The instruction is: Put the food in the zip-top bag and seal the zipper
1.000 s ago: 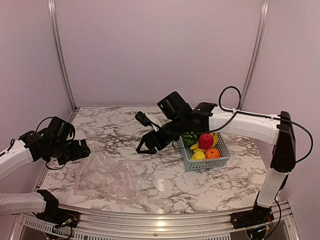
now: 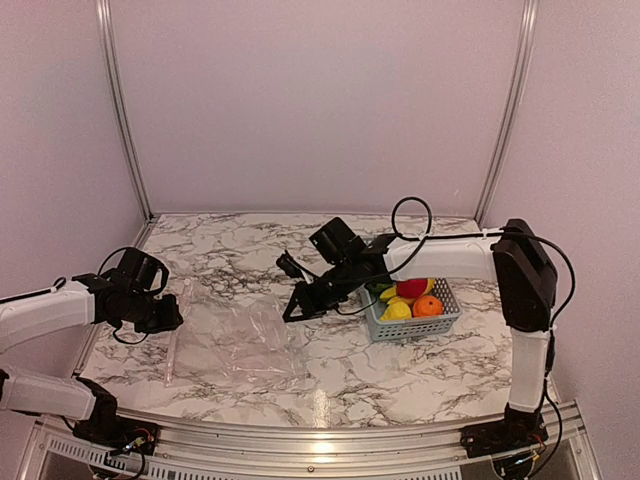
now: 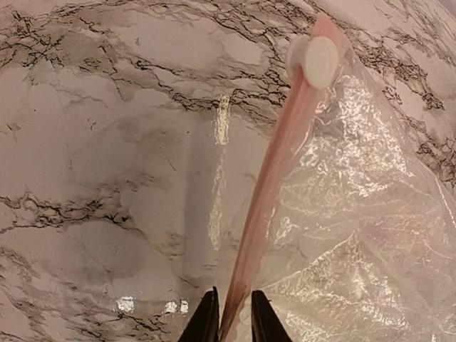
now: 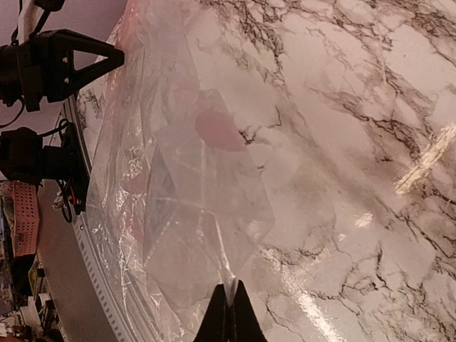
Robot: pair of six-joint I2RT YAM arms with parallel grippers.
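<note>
A clear zip top bag (image 2: 258, 345) lies on the left half of the marble table, flat-looking and without food in it. Its pink zipper strip (image 3: 267, 178) carries a white slider (image 3: 320, 63) near the far end. My left gripper is shut on the strip's near part. At the bag's opposite side, my right gripper is shut on thin film, which runs up from between its fingertips. The food sits in a grey basket (image 2: 412, 328) at right: an orange (image 2: 427, 306), a lemon (image 2: 397, 310) and a red fruit (image 2: 411, 287), partly hidden by the right arm.
The right arm (image 2: 440, 258) reaches across above the basket. A metal rail (image 2: 320, 424) borders the table's front edge. Bare marble lies behind the bag and in front of the basket.
My right gripper is now at the bag's edge, and the bag lies further right than it did a second ago. The left gripper's fingers have closed on the zipper strip.
</note>
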